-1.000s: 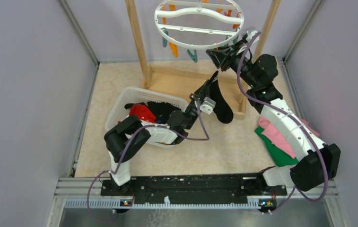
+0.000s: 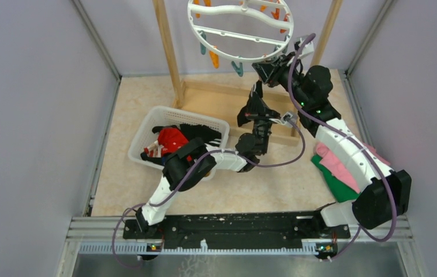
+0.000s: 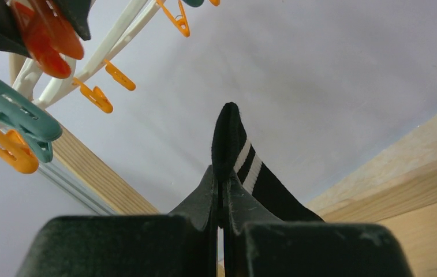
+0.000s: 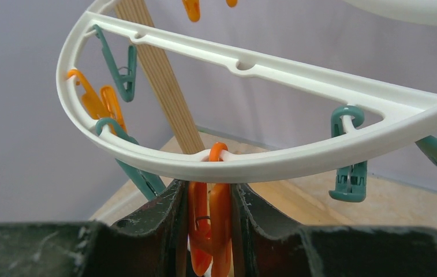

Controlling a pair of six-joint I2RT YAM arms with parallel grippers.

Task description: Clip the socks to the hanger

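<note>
A black sock with two white stripes (image 3: 225, 138) is pinched at its upper part in my left gripper, which is shut on it. Its top end stands up above the fingertips, and the rest hangs behind them. The white round hanger (image 4: 297, 165) carries orange and teal clips. On its near rim, one red-orange clip (image 4: 220, 216) sits between the fingers of my right gripper, shut on it. In the top view the left gripper is just below the right gripper (image 2: 266, 70). The sock's top is below and apart from that clip.
A white basket (image 2: 141, 135) with several socks, red and black among them, stands on the left under the left arm. Pink cloth (image 2: 337, 166) and green cloth (image 2: 336, 183) lie at right. Wooden posts (image 2: 168, 46) flank the hanger. Teal clips (image 4: 351, 179) hang close by.
My left gripper has moved right and up with the sock, coming nearer the right gripper. The sock's hanging part now shows left of the gripper. The right arm and hanger have shifted slightly.
</note>
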